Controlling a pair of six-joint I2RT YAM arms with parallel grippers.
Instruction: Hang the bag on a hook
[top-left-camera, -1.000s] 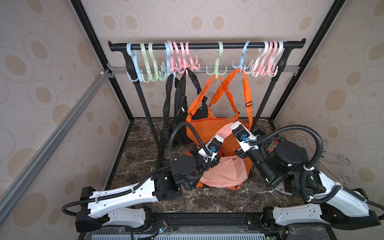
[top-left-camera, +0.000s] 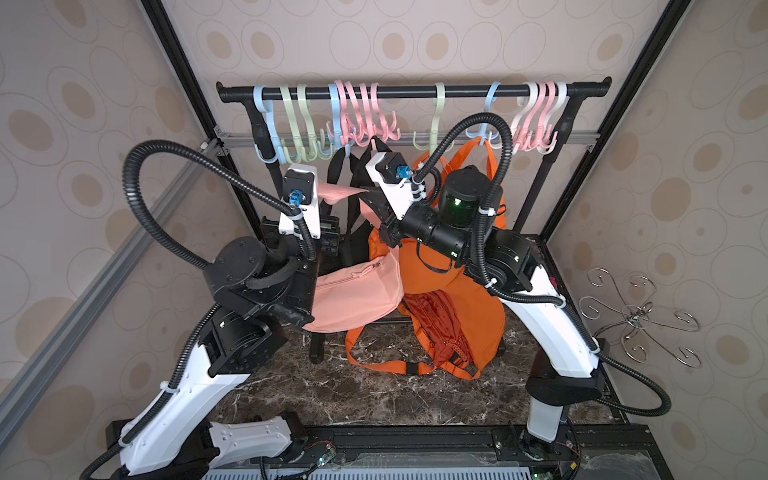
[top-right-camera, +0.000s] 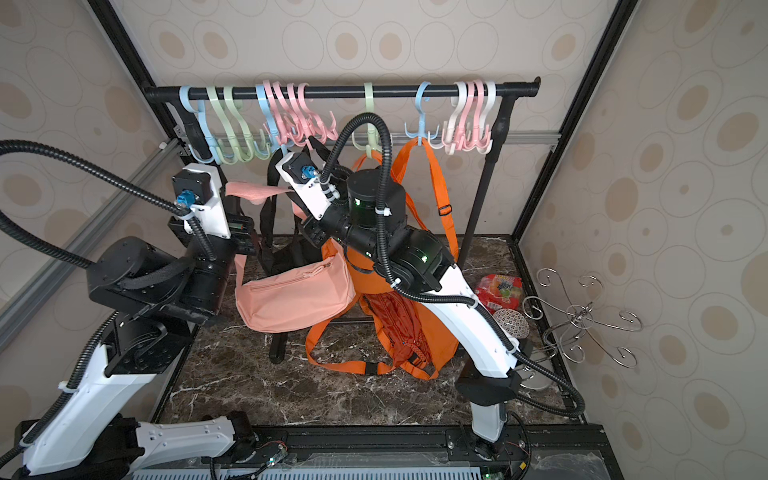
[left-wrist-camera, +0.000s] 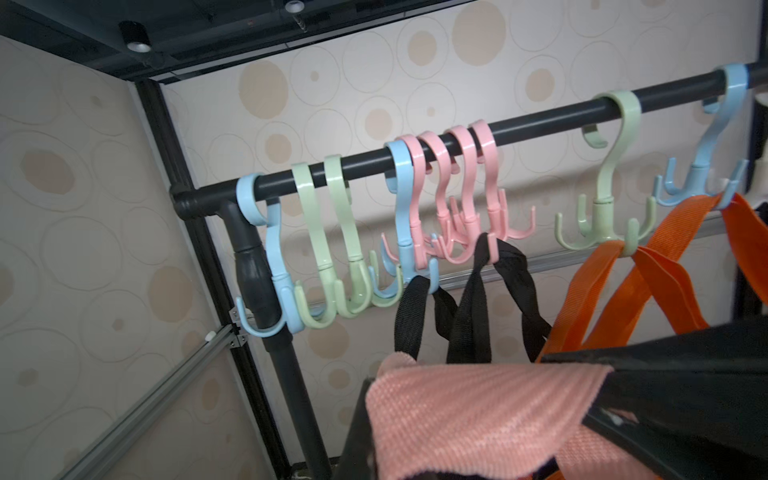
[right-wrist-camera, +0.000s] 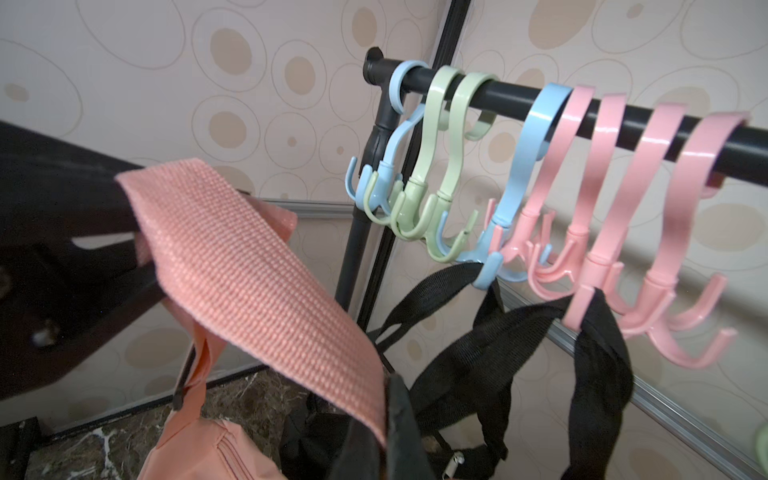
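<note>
The pink bag hangs below my grippers, its strap held up between them. My left gripper is shut on one part of the strap, which crosses close in front of its wrist camera. My right gripper is shut on the strap's other part. Both are raised just below the left group of hooks on the rail. A blue hook and pink hooks there carry black straps.
An orange bag hangs from green and blue hooks on the right. Pale green hooks and a blue hook at the left end look empty. A metal stand is at the right.
Both grippers have moved up and to the left, lifting the pink bag and its strap toward the rail and hooks.
</note>
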